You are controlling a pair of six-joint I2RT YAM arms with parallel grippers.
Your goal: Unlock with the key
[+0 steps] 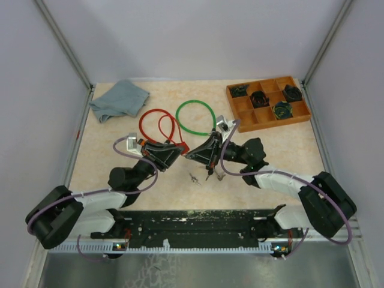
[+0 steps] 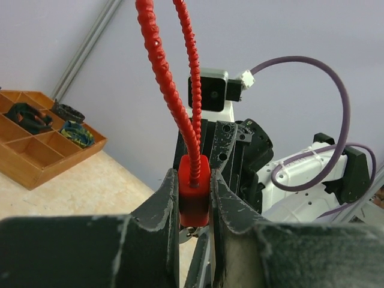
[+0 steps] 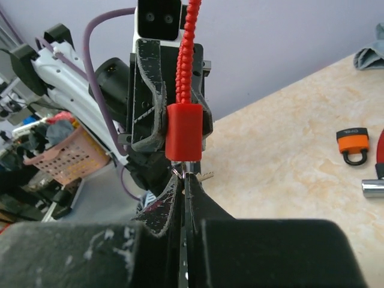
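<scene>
A red lock body [image 2: 193,204] with braided red cable rising from it sits between the fingers of my left gripper, held up over the middle of the table. My right gripper faces it from the right, fingertips together just below the red body [image 3: 183,132]. A small metal key and ring show at those tips in the right wrist view; whether the fingers grip them I cannot tell. Other keys [image 1: 195,180] lie on the table.
An orange padlock [image 3: 353,143], red and green cable loops [image 1: 195,102] and a blue cloth [image 1: 119,98] lie behind. A wooden compartment box [image 1: 252,120] stands at the back right.
</scene>
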